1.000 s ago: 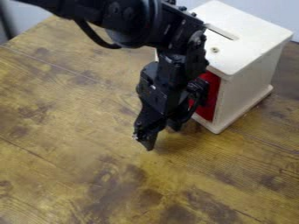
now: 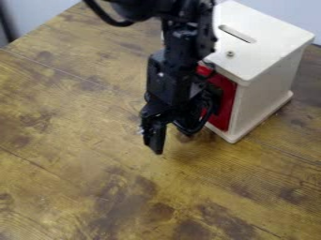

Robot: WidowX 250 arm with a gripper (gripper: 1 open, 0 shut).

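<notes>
The black gripper [image 2: 174, 129] hangs just above the wooden table [image 2: 75, 159], in front of the red front panel [image 2: 221, 101] of a white box [image 2: 269, 66]. Its fingers point down and look spread, with nothing seen held between them. The far finger is partly hidden against the box and in shadow. The arm covers much of the red panel.
The white box has a slot and a small knob on its top and stands at the upper right. The wooden surface to the left and front is clear.
The arm has shifted and turned slightly, its upper part moving left and becoming more upright. The fingers stay close to the same spot near the red panel. The box has not moved.
</notes>
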